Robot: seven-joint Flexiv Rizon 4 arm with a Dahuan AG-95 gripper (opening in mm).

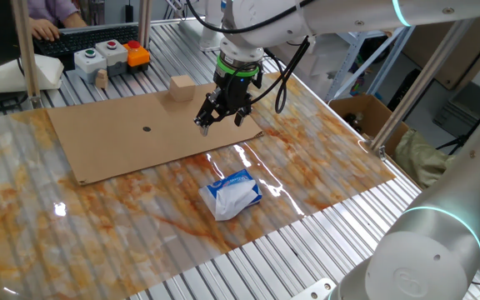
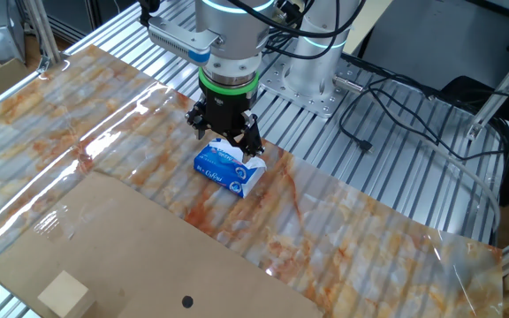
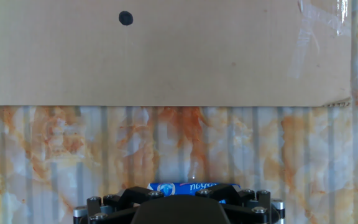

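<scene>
A blue and white tissue pack [image 1: 232, 196] with white tissue showing on it lies on the marble-patterned sheet [image 1: 152, 212]. My gripper [image 1: 222, 124] hangs above the table, its fingers spread apart and nothing between them. From the second exterior side, the gripper [image 2: 226, 143] overlaps the far part of the pack [image 2: 223, 170] in the picture; the first exterior view shows the two apart. In the wrist view only a blue strip of the pack [image 3: 194, 186] shows at the bottom edge, the rest hidden behind the gripper's black body.
Beside the pack lies a flat cardboard sheet [image 1: 115, 146] with a black dot [image 1: 147, 129]. A wooden block [image 1: 182, 87] stands at its back edge. Button boxes [image 1: 113, 58] are at the back left, near a person's hand [image 1: 44, 29]. Cables [image 2: 414, 115] lie near the arm's base.
</scene>
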